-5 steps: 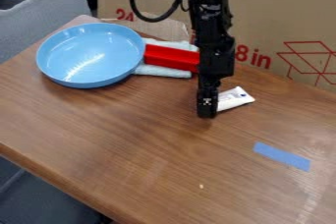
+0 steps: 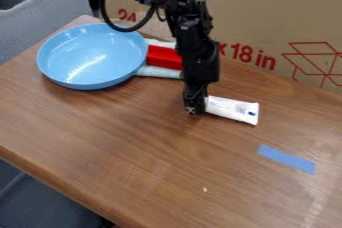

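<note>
A black robot arm reaches down from the top, its gripper (image 2: 195, 105) low over the wooden table, shut on the end of a white tube (image 2: 233, 110) that lies pointing to the right. The fingertips are dark and partly hide that end of the tube. To the left sits a light blue plate (image 2: 91, 56). Behind the arm a red object (image 2: 163, 56) lies on a pale light-blue cloth.
A cardboard box (image 2: 278, 30) stands along the back. A strip of blue tape (image 2: 286, 159) is on the right of the table, whose front middle is clear. A grey surface (image 2: 34, 22) borders the left.
The gripper has moved left from where it was, and the white tube has shifted with it, now angled lower toward the right.
</note>
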